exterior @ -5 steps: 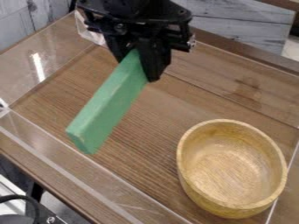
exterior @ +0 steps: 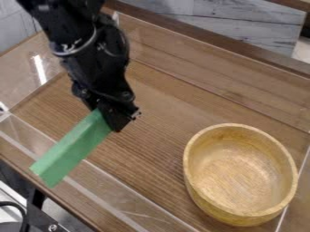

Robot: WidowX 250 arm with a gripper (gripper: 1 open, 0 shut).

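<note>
My black gripper (exterior: 107, 113) hangs over the left half of the wooden tray, shut on a long green block (exterior: 69, 149) that points down and toward the near left. Whether the block's lower end touches the floor is unclear.
A round pale yellow bowl (exterior: 238, 172) sits at the right front. The wooden floor (exterior: 194, 91) is clear in the middle and at the back. Raised edges run along the left and back, and a black cable lies at the bottom left.
My gripper has moved toward the lower left with the green block in it, away from the back and middle. The bowl has stayed in place.
</note>
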